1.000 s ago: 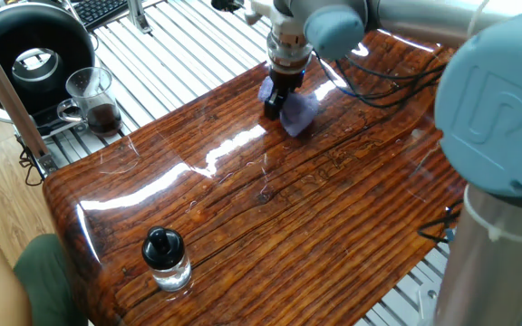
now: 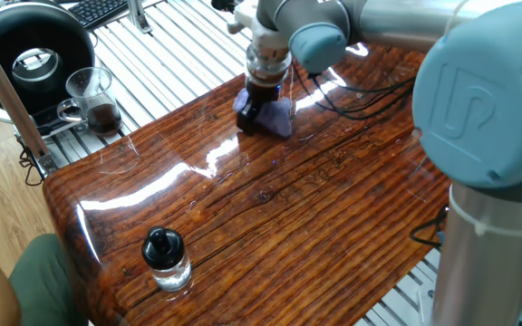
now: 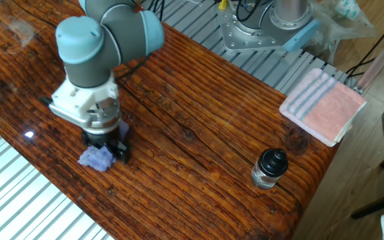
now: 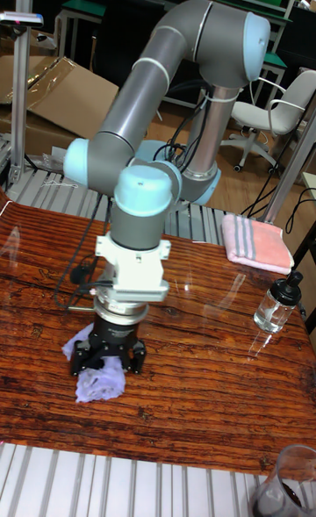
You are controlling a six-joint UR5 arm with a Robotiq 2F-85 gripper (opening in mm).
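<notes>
A crumpled purple cloth (image 4: 101,382) lies against the glossy wooden tabletop (image 4: 205,367), with my black gripper (image 4: 109,367) pointing down over it. The fingers are shut on the middle of the cloth, and its ends stick out on two sides. In exterior view 1 the cloth (image 2: 275,118) sits near the table's far edge, partly behind the gripper (image 2: 250,116). Exterior view 2 shows the gripper (image 3: 109,151) with one bunched part of the cloth (image 3: 97,159) in front of it and a smaller piece behind.
A clear bottle with a black pump top (image 2: 166,258) stands near one end of the table. A folded pink and grey towel (image 3: 322,105) lies at a table corner. A glass mug with dark liquid (image 2: 98,113) stands off the table's edge. The middle of the tabletop is clear.
In exterior view 1, my gripper and the purple cloth have moved left along the tabletop, close to the far edge. The bottle and mug have stayed put.
</notes>
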